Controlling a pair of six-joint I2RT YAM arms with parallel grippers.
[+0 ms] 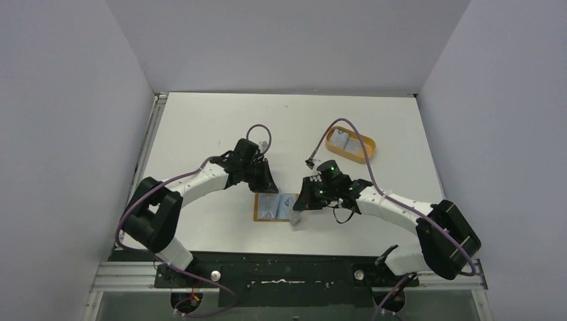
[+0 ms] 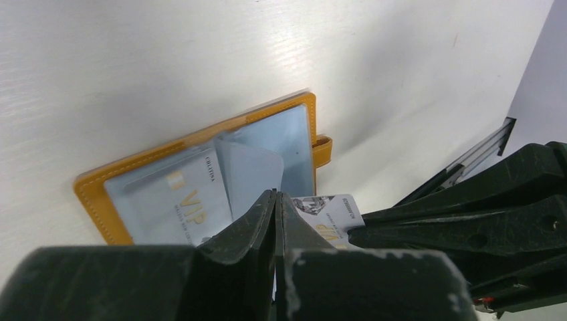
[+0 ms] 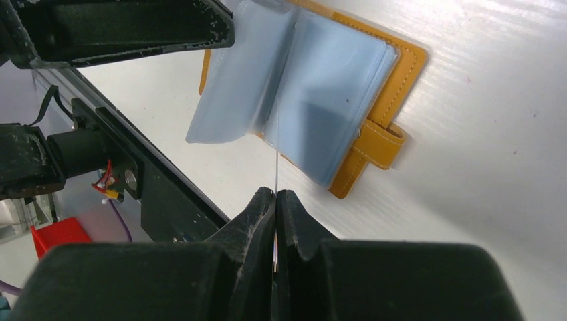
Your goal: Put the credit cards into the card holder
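Note:
The tan card holder (image 1: 256, 207) lies open near the table's front middle, with pale blue sleeves and a VIP card in one, seen in the left wrist view. My right gripper is shut on a card, seen edge-on between its fingertips, at the holder's right end; the card's printed face (image 2: 327, 221) shows in the left wrist view. My left gripper is shut, with nothing seen between its fingertips, just behind the holder in the top view.
An orange tray (image 1: 364, 155) with cards stands at the back right. The table is otherwise clear at the back and left. Both arms are close together over the holder.

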